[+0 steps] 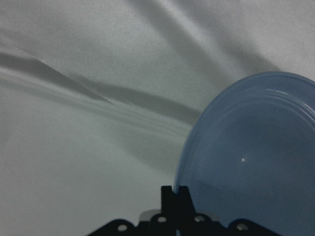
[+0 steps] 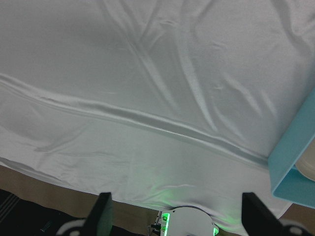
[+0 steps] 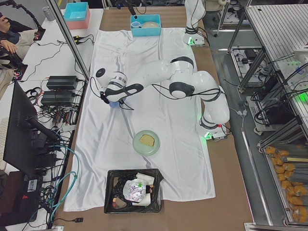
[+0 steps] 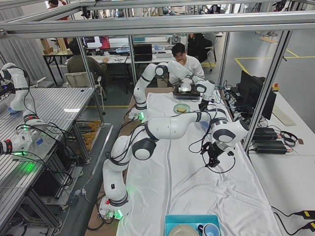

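Note:
In the left wrist view, my left gripper is shut on the rim of a translucent blue plate or lid (image 1: 251, 152), over white cloth. The camera left view shows that blue item (image 3: 114, 104) mostly hidden under the left arm. My right gripper stands open above the cloth, empty, near a light-blue bin (image 2: 290, 142); the camera right view shows this gripper (image 4: 214, 160) high over the table's near half. A green plate (image 3: 138, 149) with a slice of bread (image 3: 147, 140) lies toward the left arm's side of the table.
A black-lined tray (image 3: 109, 190) with foil and packages sits at one end. The light-blue bin (image 3: 147, 32) at the other end holds a cup and a pale dish. Monitor and cables line one side. Cloth between the plate and bin is largely clear.

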